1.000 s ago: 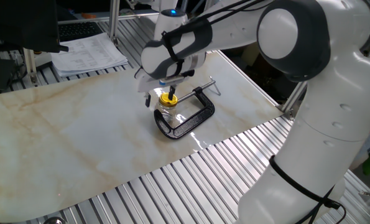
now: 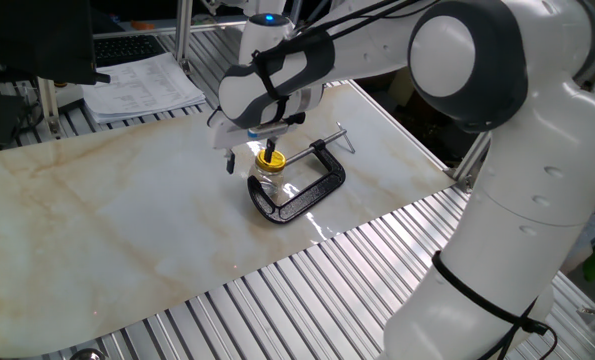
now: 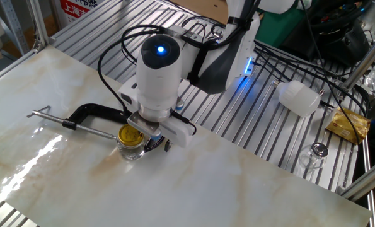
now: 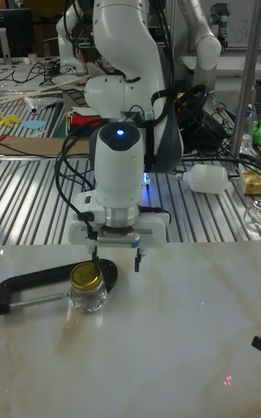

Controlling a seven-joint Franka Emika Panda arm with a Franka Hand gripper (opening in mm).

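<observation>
A clear glass jar with a yellow lid (image 2: 273, 160) (image 3: 130, 135) (image 4: 85, 277) stands upright on the marbled board. The black C-clamp (image 2: 322, 191) (image 4: 48, 276) lies flat round it, its metal screw (image 3: 80, 127) reaching close to the jar. Over the board hangs my gripper (image 2: 250, 158) (image 4: 117, 260), pointing down and open, with nothing seen between its fingers. One finger (image 4: 96, 256) overlaps the lid in exterior view 3; whether it touches is unclear. The other finger (image 2: 230, 163) is over bare board. In exterior view 2 the hand mostly hides the fingers.
The marbled board (image 2: 107, 230) is clear across its wide left part in exterior view 1. Papers (image 2: 142, 88) lie behind it. On the slatted metal table are a white rounded container (image 3: 299, 98), a yellow packet (image 3: 348, 124) and a small glass jar (image 3: 314, 155).
In exterior view 1 my gripper has shifted slightly left, and the finger near the lid has moved a little with it. The jar and clamp have stayed put.
</observation>
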